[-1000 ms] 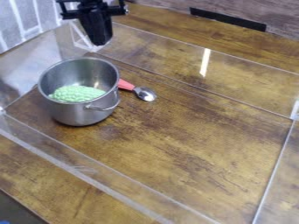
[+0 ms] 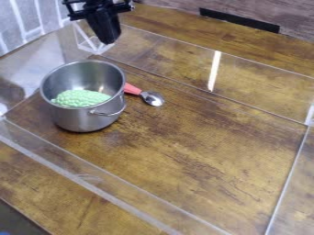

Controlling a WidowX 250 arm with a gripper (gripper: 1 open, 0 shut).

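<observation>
A steel pot (image 2: 84,117) with a pale green toy corn cob (image 2: 80,98) in it stands on the wooden table at the left. A spoon (image 2: 152,98) with a red handle lies just right of the pot. My dark gripper (image 2: 106,33) hangs above and behind the pot, at the top edge of the view; I cannot tell whether its fingers are open or shut.
Clear panels (image 2: 215,69) edge the work area on the table (image 2: 215,156). The middle and right of the tabletop are free. A dark board wall stands at the back right.
My gripper has moved slightly right over the last second. The pot and spoon have not moved.
</observation>
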